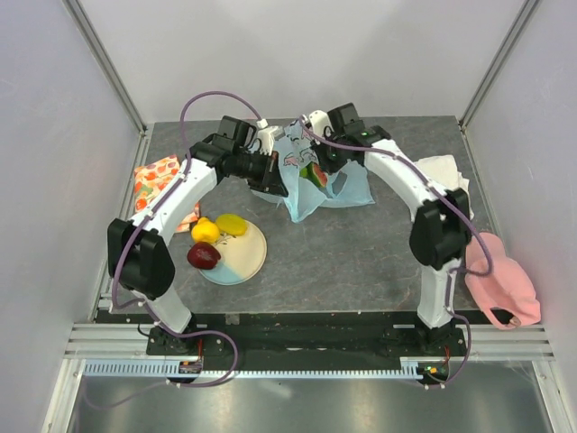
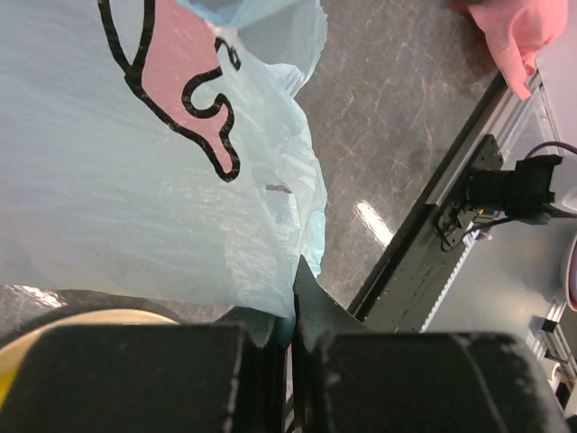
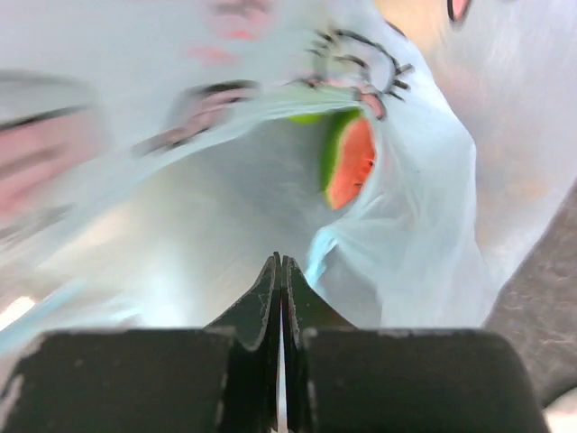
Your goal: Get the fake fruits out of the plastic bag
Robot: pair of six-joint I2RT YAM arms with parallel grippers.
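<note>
The light blue plastic bag [image 1: 306,203] lies at the back centre. My left gripper is shut on a pinch of the bag's edge. In the right wrist view, my right gripper is shut, with nothing visible between its fingers, at the bag's blurred opening. A watermelon slice [image 3: 352,162] lies inside the bag, with a bit of something green [image 3: 305,117] behind it. Out of the bag, a yellow lemon [image 1: 205,230], a yellow mango [image 1: 231,224] and a dark red fruit [image 1: 204,255] sit on a round plate [image 1: 243,271].
A patterned cloth [image 1: 155,180] lies at the left, white cloths [image 1: 437,171] at the right, and a pink cap [image 1: 500,284] at the front right. The middle front of the table is clear.
</note>
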